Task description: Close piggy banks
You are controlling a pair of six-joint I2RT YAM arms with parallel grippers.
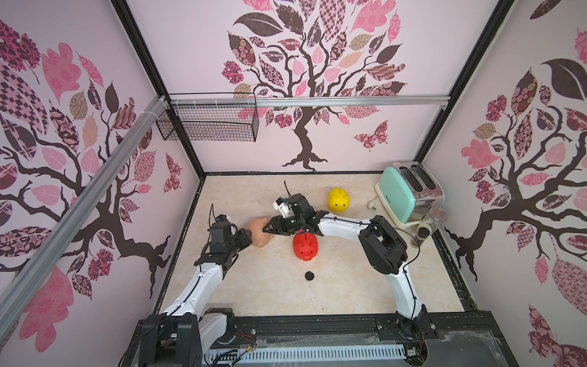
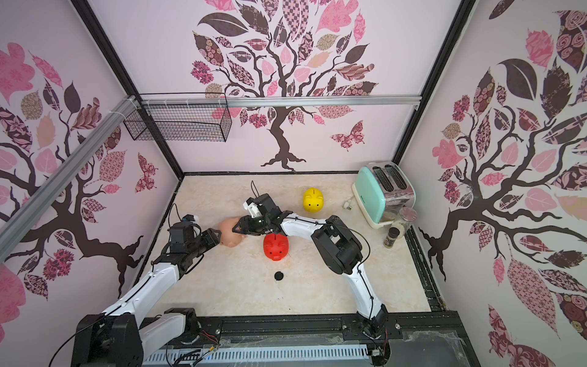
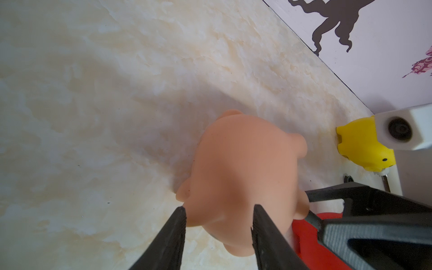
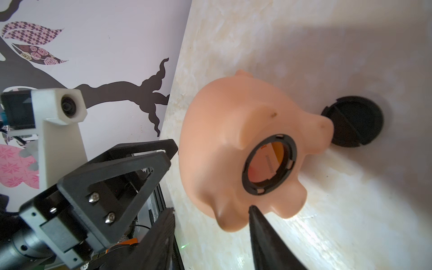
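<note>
A peach piggy bank (image 4: 211, 135) lies on the table between my two grippers. The right wrist view shows its round black-rimmed opening (image 4: 270, 164) uncovered, with something red and orange inside. Beside it on the table is a black round cap (image 4: 353, 121). My left gripper is open, its fingers (image 3: 173, 234) at the bank's near side; contact cannot be judged. At the other side, my right gripper is open too, a rounded stub of the bank showing between its fingertips. A red piggy bank (image 1: 305, 248) and a yellow piggy bank (image 1: 338, 200) stand to the right.
Another black disc (image 1: 309, 276) lies in front of the red bank. A mint toaster (image 1: 397, 197) and a jar (image 1: 423, 231) occupy the right side. Free table lies at the front and back left. A wire basket (image 1: 211, 121) hangs above.
</note>
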